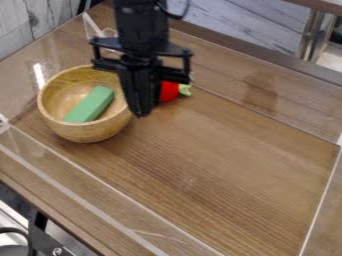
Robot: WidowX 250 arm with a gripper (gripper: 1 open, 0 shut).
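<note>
My gripper (136, 78) hangs at the upper centre, above the right rim of a tan wooden bowl (62, 94). A green oblong object (88, 104) lies in the bowl. Behind the gripper, a red object with green leaves (171, 90), perhaps a toy strawberry or pepper, rests on the table, partly hidden. The gripper looks shut, with nothing visible between its fingers.
The wooden table (234, 190) is clear across the front and right. A wall edge runs along the upper right. A dark round item (11, 243) sits at the bottom left corner.
</note>
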